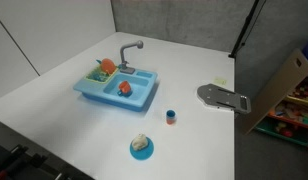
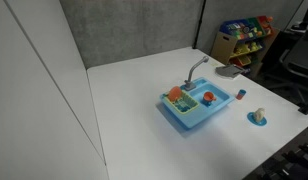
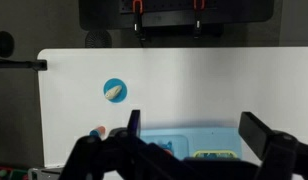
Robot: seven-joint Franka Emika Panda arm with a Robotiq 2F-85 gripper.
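In the wrist view my gripper is open, its black fingers wide apart with nothing between them. It hangs above the white table, and the near edge of a light-blue toy sink [image 3: 189, 132] shows beyond the fingers. An orange-red cup [image 1: 124, 88] sits in the sink basin. Beside it a yellow-green rack [image 1: 97, 75] holds an orange round piece [image 1: 108, 66]. On the table, a whitish item [image 3: 115, 92] rests on a small blue plate [image 3: 109, 84]. A small blue and red cup [image 1: 171, 117] stands apart, between plate and sink.
A grey faucet [image 2: 199, 65] rises behind the sink. A flat grey metal piece [image 1: 223, 97] lies near the table's side edge. Shelves with colourful bins [image 2: 240, 40] stand off the table. Much of the white tabletop [image 2: 139, 120] is bare.
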